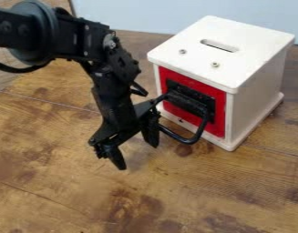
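A white wooden box [258, 89] with a slot and two bolts on top stands at the right, with a red front panel [174, 73] carrying a black fitting and a curved black handle [190, 138]. My black gripper [133, 149] hangs open, fingers pointing down, over the wooden floor just left of the handle, with nothing seen between its fingers.
The wooden surface [176, 196] is clear in front and at lower left. A pale wall [176, 14] runs along the back.
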